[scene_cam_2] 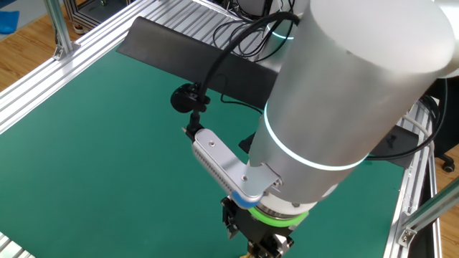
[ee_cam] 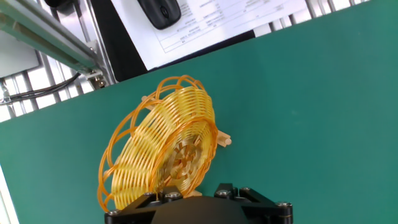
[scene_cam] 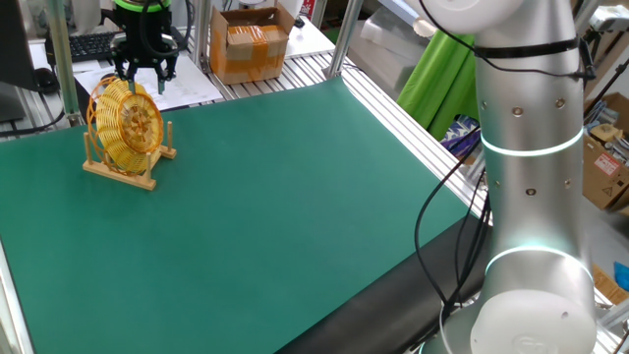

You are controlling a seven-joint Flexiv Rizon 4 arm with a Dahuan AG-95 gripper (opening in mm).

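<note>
A yellow wicker basket [scene_cam: 129,126] with an orange looped rim stands on edge in a wooden rack [scene_cam: 120,174] at the far left of the green table. Just above its top edge, my gripper [scene_cam: 146,85] points down with its two fingers apart. One finger overlaps the basket's top in exterior view 1; whether they touch cannot be told. In the wrist view, the basket [ee_cam: 163,146] leans across the left of centre, its lower end partly behind the gripper. Exterior view 2 shows the gripper [scene_cam_2: 259,240] at the bottom edge, with the basket almost wholly out of view.
Most of the green table [scene_cam: 265,216] is bare. Beyond its far edge are a cardboard box [scene_cam: 250,44], printed papers [ee_cam: 214,25] and a black mouse [ee_cam: 160,11]. A metal post [scene_cam: 63,59] rises close behind the basket.
</note>
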